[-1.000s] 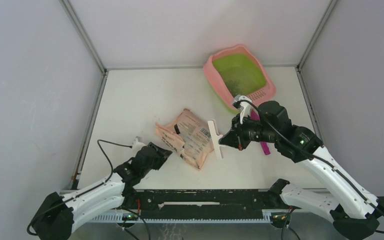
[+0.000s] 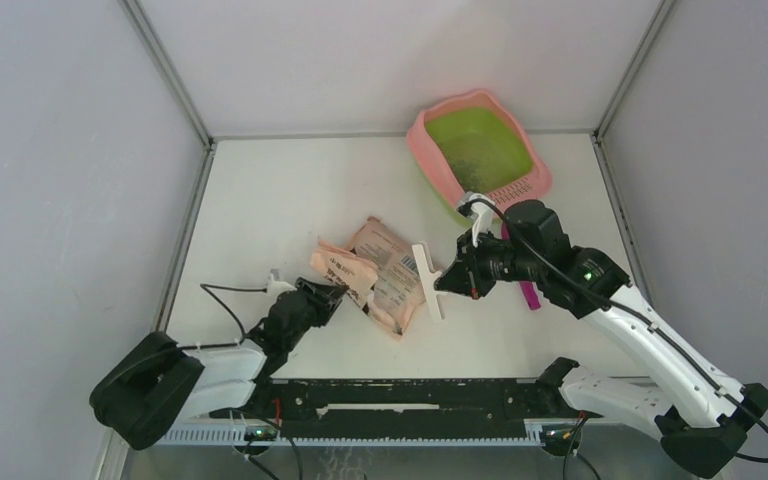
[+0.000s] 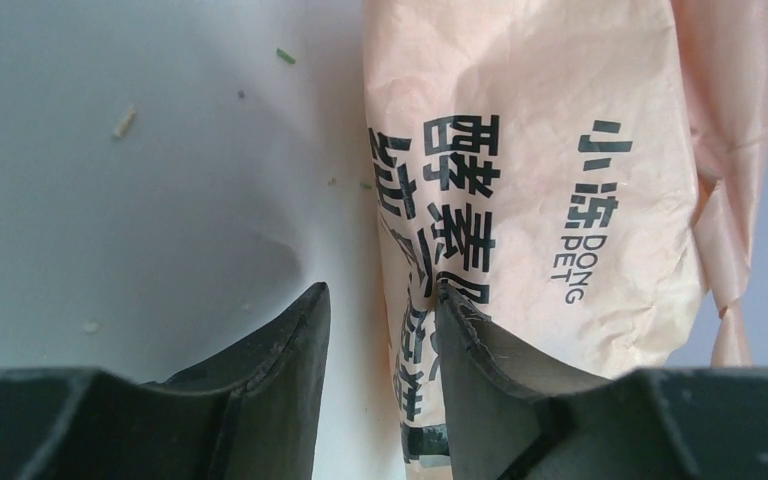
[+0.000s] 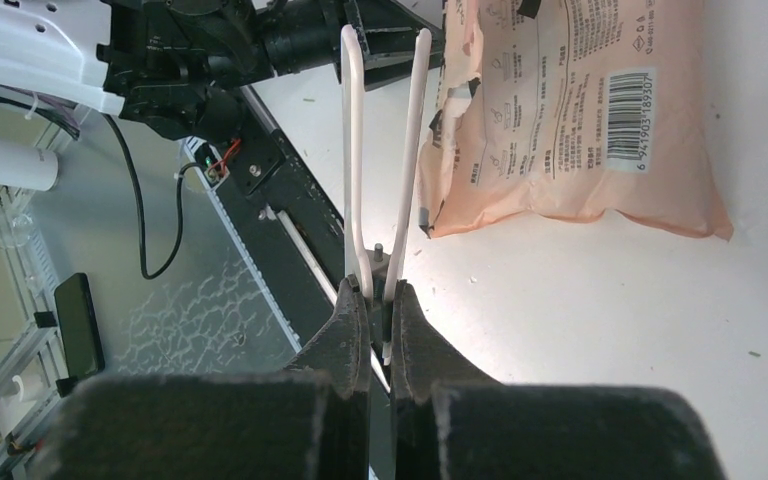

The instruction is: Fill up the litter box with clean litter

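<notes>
The pale orange litter bag (image 2: 390,275) lies mid-table. Its top flap (image 2: 343,266) stands folded up away from the left arm, showing its printed front. My left gripper (image 2: 340,290) is at that flap, fingers part open. In the left wrist view the flap's creased edge (image 3: 422,290) runs beside the right-hand finger (image 3: 460,340); whether they touch I cannot tell. My right gripper is shut on a white long-armed clip (image 4: 356,170), whose two arms spread in a narrow V to the right of the bag. At the back right stands the pink litter box (image 2: 433,160) with a green inside.
A magenta tool (image 2: 530,295) lies partly beneath the right arm. Small crumbs (image 3: 125,122) are scattered on the white table. The table's left and back-left parts are clear. Walls close in the back and both sides.
The left gripper has moved toward the back and slightly right, against the bag's end. The bag's flap has risen and folded over toward the right. Right arm and clip are nearly still.
</notes>
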